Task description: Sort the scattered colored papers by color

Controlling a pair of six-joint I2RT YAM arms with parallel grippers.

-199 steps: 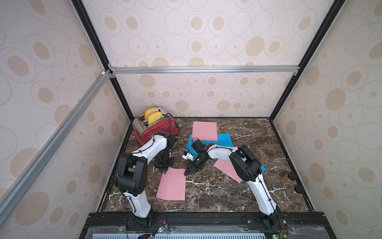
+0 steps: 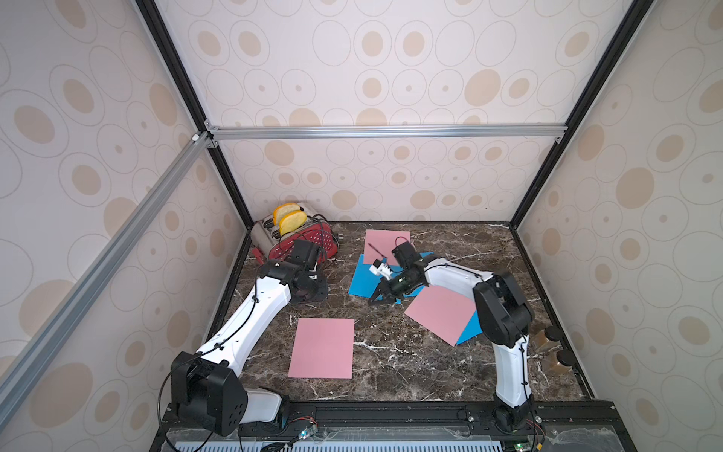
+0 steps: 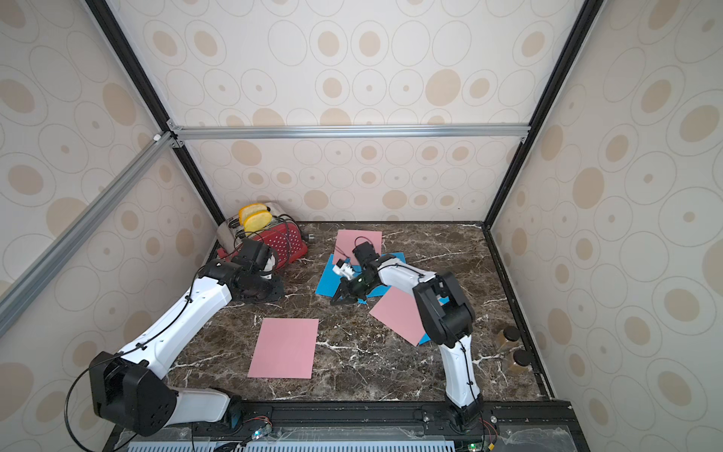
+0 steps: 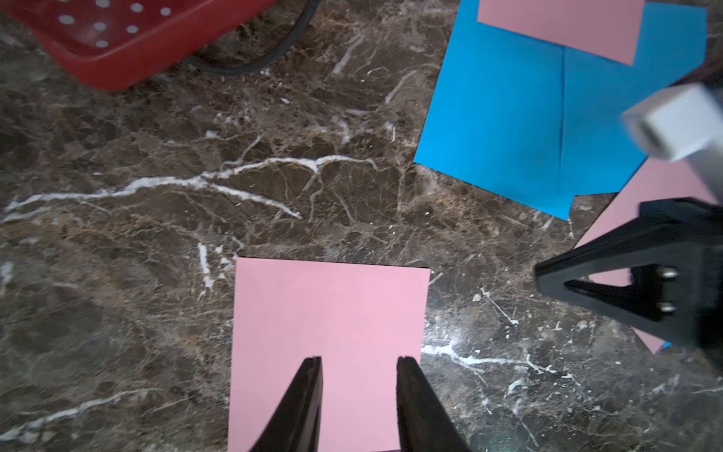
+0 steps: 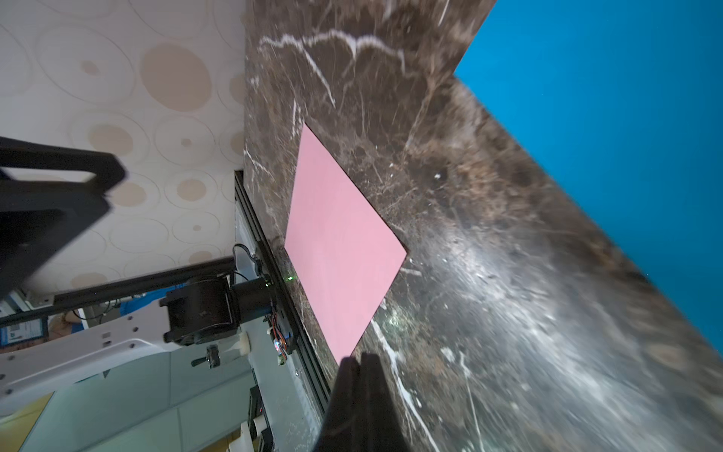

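A square pink paper (image 2: 322, 348) lies flat and apart from the others at the front left. At the back, a second pink paper (image 2: 379, 241) overlaps blue paper (image 2: 363, 280). A third pink paper (image 2: 443, 310) sits to the right, with more blue paper (image 2: 470, 330) showing from under its edge. My left gripper is raised behind the front pink paper, its fingers apart and nothing between them. My right gripper is shut near the front edge of the blue paper, with nothing visible between its fingertips; its arm hides part of that paper.
A red basket (image 2: 305, 245) holding yellow items and cables stands at the back left, close to my left arm. Two dark-lidded jars (image 2: 559, 360) stand at the right edge. Bare marble table (image 2: 391, 361) lies between the front pink paper and the right-hand papers.
The left gripper let go of the front pink paper, which now lies flat, and the left arm rose outward. The right arm moved back and right, away from that paper's corner.
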